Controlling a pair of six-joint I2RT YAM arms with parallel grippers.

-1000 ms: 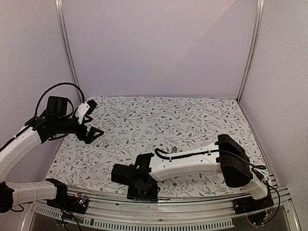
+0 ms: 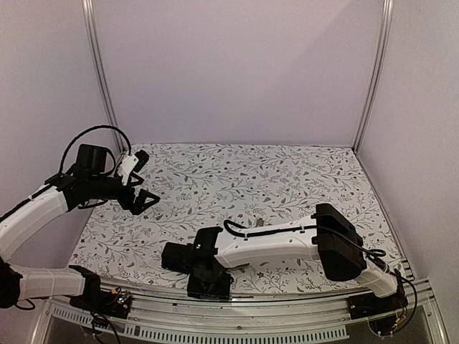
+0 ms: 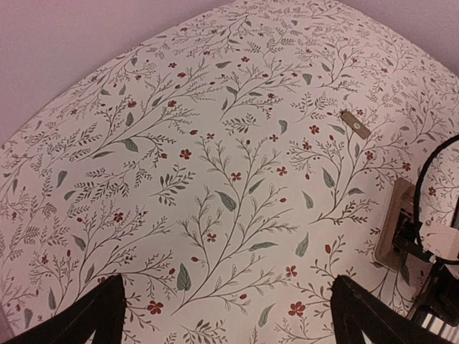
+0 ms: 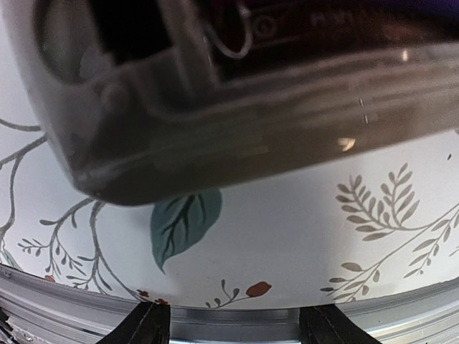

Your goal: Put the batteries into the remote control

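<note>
In the left wrist view the brown remote control (image 3: 393, 228) lies on the table at the right, partly behind my right arm's cable. Its small brown cover (image 3: 355, 124) lies apart from it, farther back. The remote (image 4: 237, 150) fills the upper part of the right wrist view, with dark red lettered surface inside its recess; whether that is a battery I cannot tell. My right gripper is open beside the remote, nothing between its fingers. Over the table's left side my left gripper hangs open and empty. No loose battery can be made out.
The right arm (image 2: 276, 245) stretches low across the front of the table and hides most of the remote from above. A metal rail (image 2: 287, 304) borders the front edge. Patterned tabletop (image 2: 237, 179) lies clear in the middle and back.
The right arm and its gripper have shifted slightly left. My left arm moved a little to the right.
</note>
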